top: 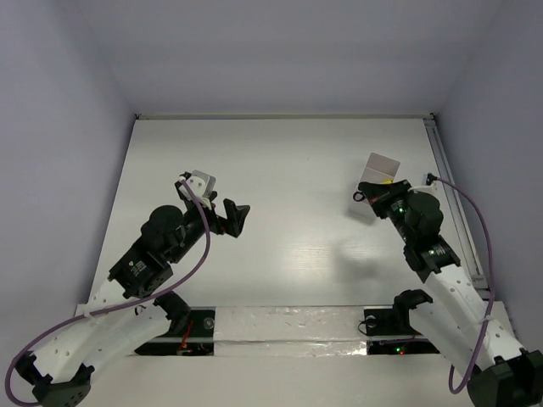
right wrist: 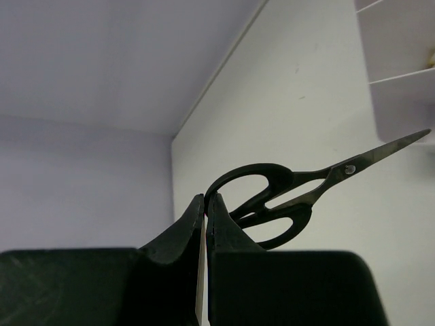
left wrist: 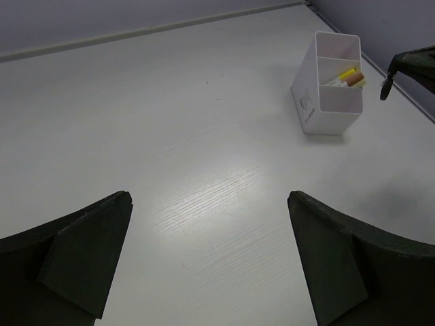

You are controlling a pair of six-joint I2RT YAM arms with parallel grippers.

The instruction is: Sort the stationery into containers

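Note:
A pair of scissors [right wrist: 336, 171] with black handles is pinched by one handle loop in my right gripper, which is shut on it. Its blades stick out to the right in the right wrist view, the tip in front of the white container. That container [left wrist: 309, 95] has three compartments; the middle one holds markers [left wrist: 350, 78], one yellow and one brown-ended among them. From above, the right gripper [top: 365, 194] hangs over the container's near part and hides it. My left gripper is open and empty over bare table.
The white table [top: 280, 195] is clear across its middle and left. A rail [top: 458, 203] and wall bound it close behind the right arm. Another rail [top: 280, 116] runs along the back edge.

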